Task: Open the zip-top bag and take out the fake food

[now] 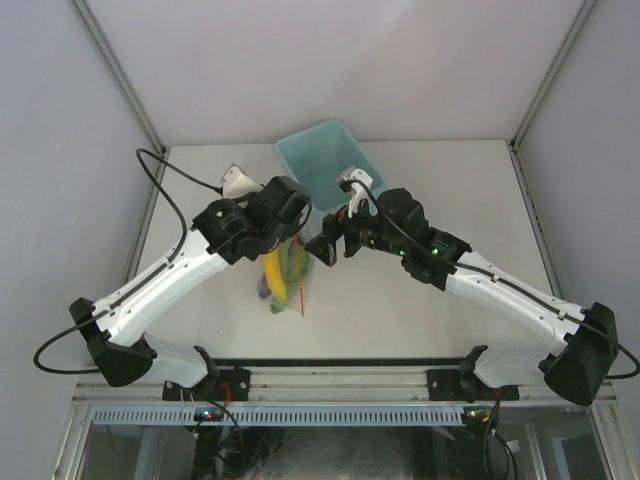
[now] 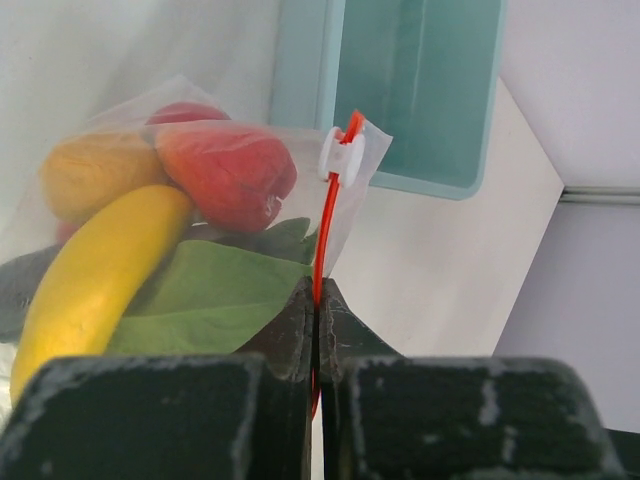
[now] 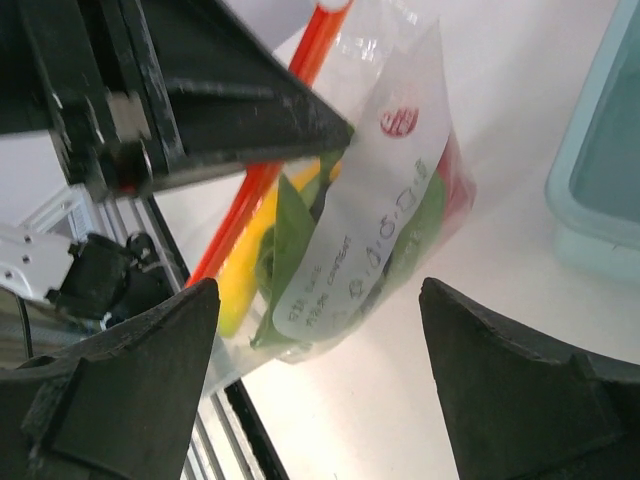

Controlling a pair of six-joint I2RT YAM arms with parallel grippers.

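Note:
The clear zip-top bag (image 3: 330, 270), with a white label and a red zip strip (image 2: 330, 205), hangs upright from my left gripper. That gripper is shut on the strip, which runs between its fingertips. Inside the bag are a yellow banana-like piece (image 2: 100, 270), an orange-yellow piece (image 2: 95, 175), a red piece (image 2: 225, 170) and green leafy pieces (image 2: 205, 290). A white slider (image 2: 342, 157) sits near the strip's far end. My right gripper stands open close to the bag's labelled side, its two fingers (image 3: 140, 370) apart, with the bag beyond them.
A light teal bin (image 1: 322, 160), seemingly empty, stands at the back centre of the white table (image 1: 450, 200), just behind the bag and grippers. Free table lies to the right and in front.

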